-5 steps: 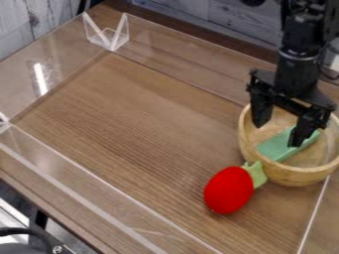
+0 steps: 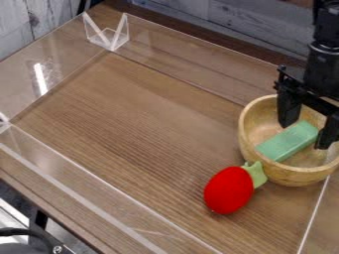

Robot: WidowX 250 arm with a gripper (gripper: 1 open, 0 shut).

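My black gripper (image 2: 302, 99) is at the right edge, over a round wooden bowl (image 2: 255, 151), its open fingers hanging down inside the bowl. In the bowl lies a green oblong object (image 2: 281, 145). A red oval object (image 2: 229, 190) with a light green top lies on the table just outside the bowl's front left.
A clear, V-shaped plastic object (image 2: 106, 32) stands at the back left of the wooden table (image 2: 119, 129). The middle of the table is clear.
My gripper has moved to the right, toward the image's edge. The bowl and the red object look unmoved.
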